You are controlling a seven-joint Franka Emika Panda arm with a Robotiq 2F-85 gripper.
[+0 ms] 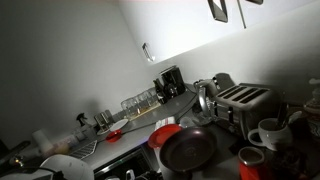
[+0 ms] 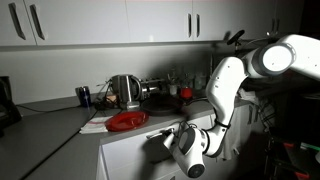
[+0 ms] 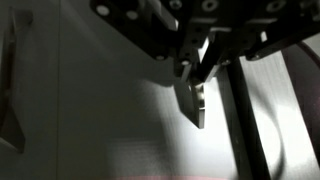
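My gripper (image 2: 166, 140) is low in exterior view 2, in front of the white cabinet front (image 2: 122, 160) and below the worktop edge. In the wrist view, the dark gripper mechanism fills the top, over a pale flat surface (image 3: 110, 110). A short, bright-edged piece (image 3: 199, 105) shows below it; whether this is a finger or a handle is unclear. It is too dark to judge whether the gripper is open or shut, and no held object can be made out.
On the worktop are a black frying pan (image 1: 188, 149), a red plate (image 2: 127, 121) and a kettle (image 2: 125, 90). A toaster (image 1: 245, 103), a white mug (image 1: 272, 133) and a red-topped container (image 1: 252, 163) stand along the wall. White cupboards (image 2: 90, 20) hang above.
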